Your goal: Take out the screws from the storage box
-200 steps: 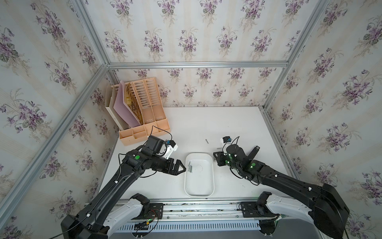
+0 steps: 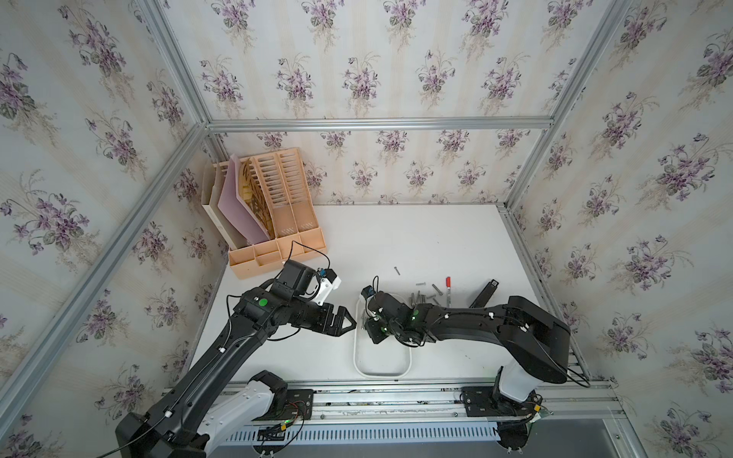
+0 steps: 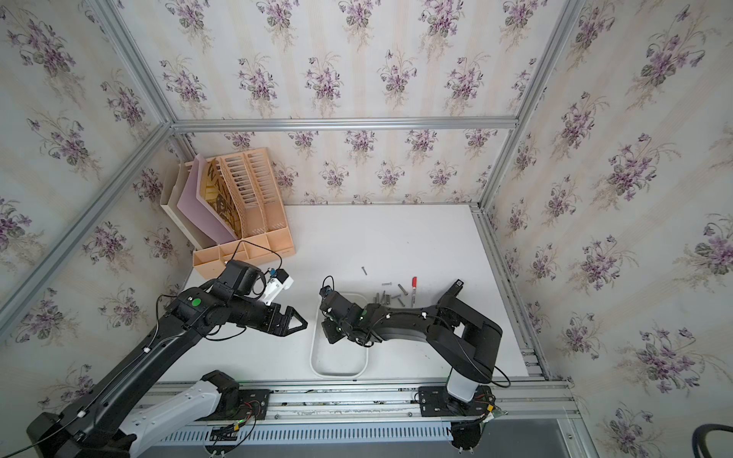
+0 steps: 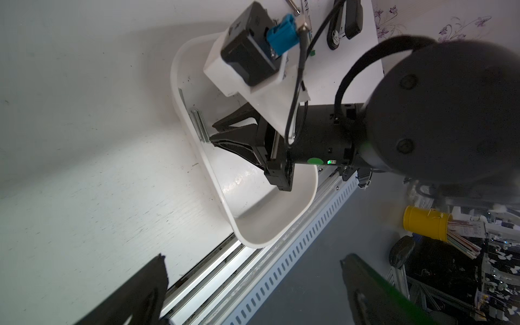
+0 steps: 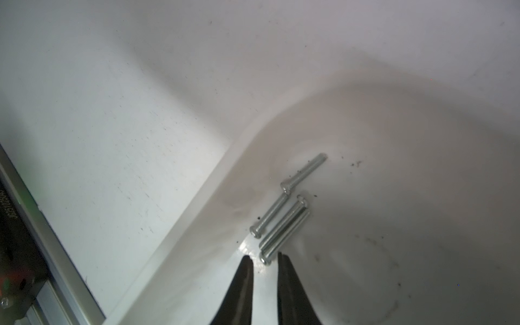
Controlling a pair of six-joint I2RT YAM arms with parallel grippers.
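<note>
Several silver screws (image 5: 282, 224) lie close together against the side wall of the white storage box (image 5: 211, 176) in the right wrist view. My right gripper points at them from the bottom of that view, its fingers slightly apart with nothing between them. In the left wrist view, the right gripper's fingertips (image 4: 214, 138) are close to the ends of those screws (image 4: 199, 125), inside the box. My left gripper (image 2: 343, 319) hangs left of the box, fingers spread wide and empty.
More screws (image 3: 365, 270) lie loose on the white table beyond and right of the box, near a red-capped marker (image 3: 414, 281). A black tool (image 2: 484, 293) lies further right. At the back left stands a wooden rack (image 2: 286, 221). The back middle of the table is mostly clear.
My right arm has swung left and down from the right of the box to over it; it now hides the screws in the top left view. The left arm has stayed still.
</note>
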